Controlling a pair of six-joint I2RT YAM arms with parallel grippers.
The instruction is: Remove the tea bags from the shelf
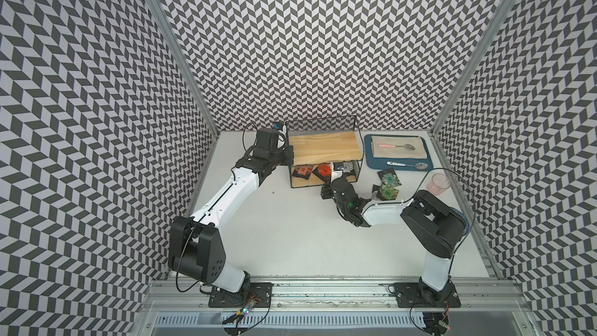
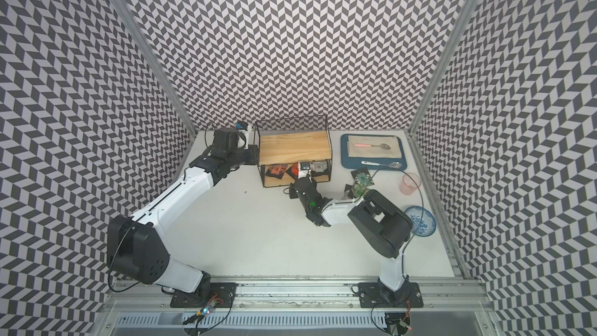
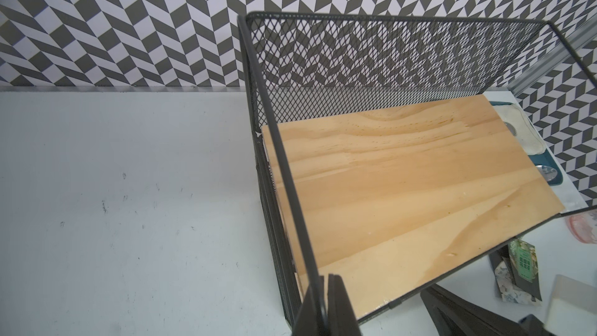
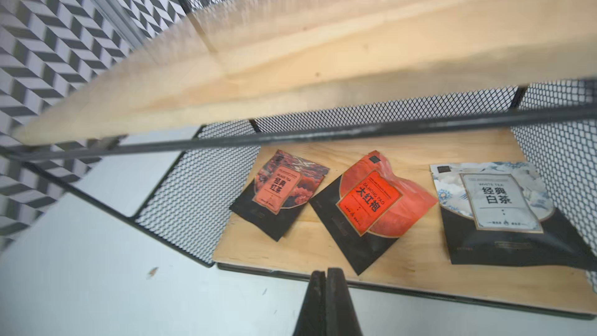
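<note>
Three tea bags lie flat on the lower board of the shelf (image 3: 398,193): a dark red one (image 4: 279,191), an orange-red one (image 4: 373,205) and a white-and-black one (image 4: 505,205). Green tea bags (image 1: 388,185) rest on the table to the shelf's right. At the shelf's left front, my left gripper is shut on the black frame post. My right gripper is shut with nothing between its fingers, in front of the lower board near the orange-red bag. In the top left view the right arm's end partly covers the bags.
A blue tray (image 1: 398,165) with a cloth and spoons stands right of the shelf. A pink cup (image 1: 439,183) and a blue-patterned bowl (image 2: 420,220) sit on the right side. The upper wooden board overhangs the bags. The table's front middle is clear.
</note>
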